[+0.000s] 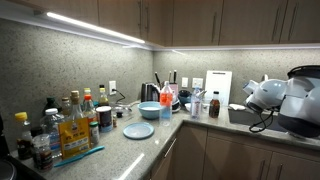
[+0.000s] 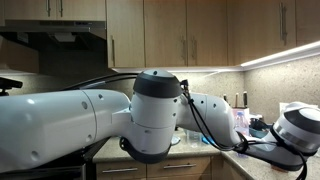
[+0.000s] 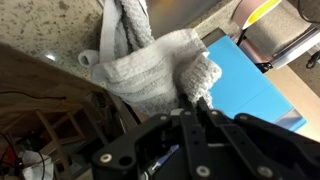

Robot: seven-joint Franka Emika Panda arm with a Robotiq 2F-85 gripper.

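Observation:
A crumpled white-grey cloth [image 3: 165, 75] fills the middle of the wrist view, one end hanging over a counter edge. My gripper is shut on the cloth's near fold; the fingertips are partly hidden in it. Right beside the cloth lies a flat light-blue item [image 3: 245, 80]. In exterior view 1 the white arm [image 1: 298, 108] reaches in over the sink area at the right, and the gripper itself cannot be made out there.
A dark bottle [image 1: 214, 105], a clear bottle [image 1: 197, 103] and a blue bowl [image 1: 150, 110] stand on the counter. Several bottles crowd the left side around a yellow-labelled one [image 1: 74, 135]. A blue plate [image 1: 138, 130] lies near bare counter [image 1: 130, 155].

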